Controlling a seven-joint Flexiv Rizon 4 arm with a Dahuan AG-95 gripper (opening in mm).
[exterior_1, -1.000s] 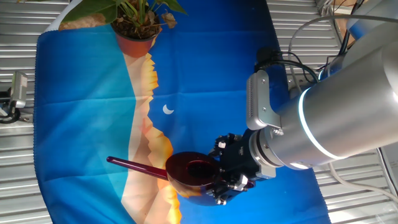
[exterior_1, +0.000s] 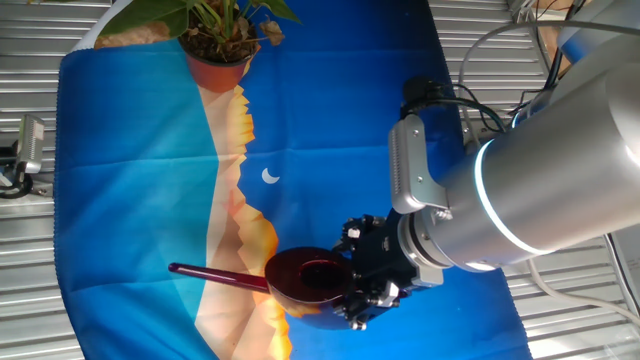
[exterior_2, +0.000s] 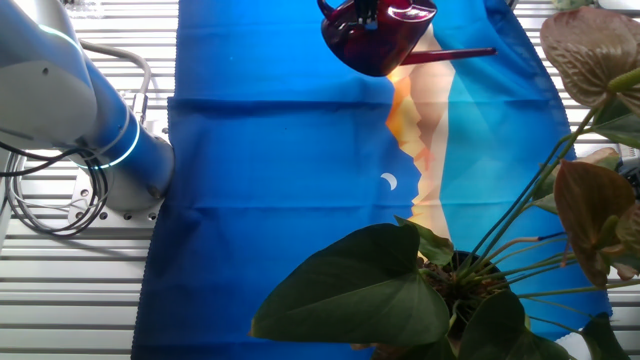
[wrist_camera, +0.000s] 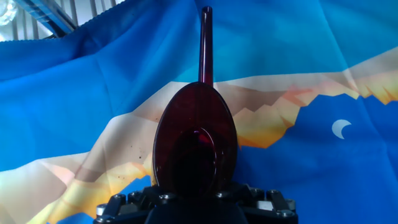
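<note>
A dark red, glossy watering can (exterior_1: 308, 274) with a long thin spout (exterior_1: 215, 276) is held by my gripper (exterior_1: 356, 290), which is shut on its rear side; the exact grip is hidden by the can and the fingers. The spout points left, away from the arm. From above in the wrist view, the can (wrist_camera: 196, 118) shows its dark oval opening, with the spout (wrist_camera: 206, 46) reaching straight ahead. At the top edge of exterior view 2 the can (exterior_2: 385, 45) appears raised over the cloth, though its height is hard to judge.
A potted plant, its orange-brown pot (exterior_1: 217, 75) at the cloth's far end, spreads wide leaves (exterior_2: 350, 290) over the near side of exterior view 2. The printed blue cloth (exterior_1: 330, 110) between can and plant is clear. Slatted metal (exterior_1: 30, 250) surrounds the cloth.
My gripper and the can have shifted slightly left together during the last second, and the spout tip has dipped a little lower in exterior view 1. The plant has stayed put.
</note>
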